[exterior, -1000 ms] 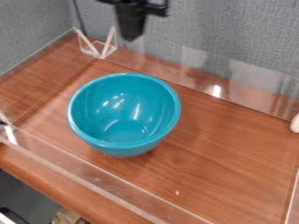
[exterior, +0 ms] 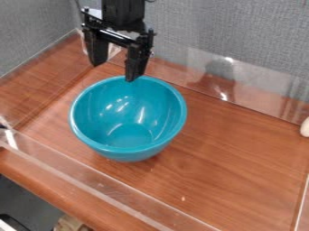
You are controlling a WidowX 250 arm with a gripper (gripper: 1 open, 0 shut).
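Observation:
A turquoise bowl [exterior: 128,126] sits on the wooden surface, a little left of the middle. Above its back rim hangs my black gripper [exterior: 115,56], pointing down, its fingers spread open on either side with nothing visible between them.
The wooden surface [exterior: 229,167] is mostly clear to the right of the bowl. Transparent panels edge it at the back and front, with grey textured walls behind. A small white object [exterior: 304,127] is at the right edge.
My gripper has descended from the top of the view to just above the bowl's back rim. The bowl has not moved.

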